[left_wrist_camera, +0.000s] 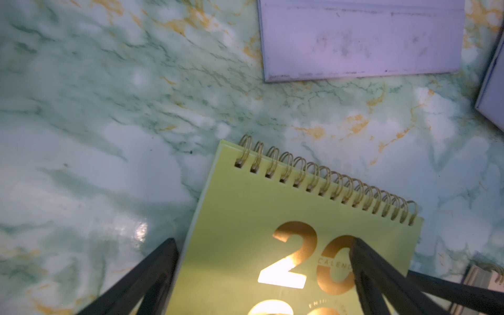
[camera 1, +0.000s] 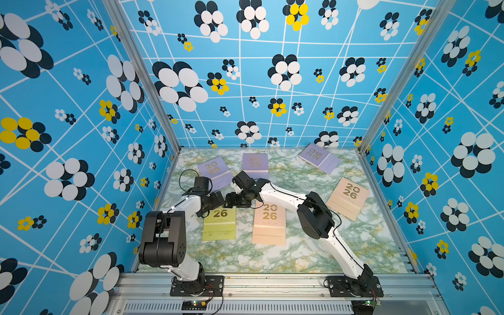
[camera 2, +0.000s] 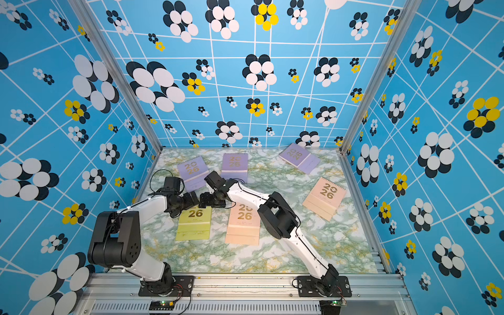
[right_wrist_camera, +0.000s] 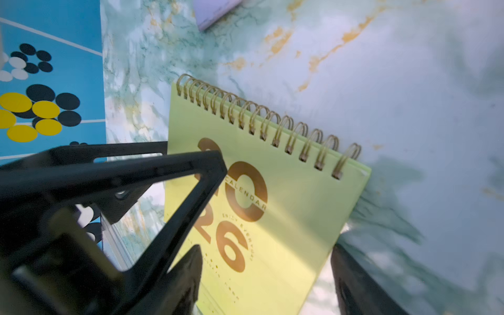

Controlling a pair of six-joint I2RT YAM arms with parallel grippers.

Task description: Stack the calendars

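A yellow-green spiral calendar (camera 1: pixel 219 228) lies left of centre, under both grippers. My left gripper is open above it, its fingers straddling the calendar's top part in the left wrist view. My right gripper stands part open over the same calendar from the right, fingers apart with the calendar's right edge between them and no visible hold. A peach calendar (camera 1: pixel 268 231) lies beside it, another peach one (camera 1: pixel 347 197) at the right. Three purple calendars (camera 1: pixel 212 168) lie along the back.
Marble table (camera 1: pixel 367 241) inside patterned blue walls (camera 2: pixel 283 105). Bare table shows at the right front and between the right peach calendar and the purple ones.
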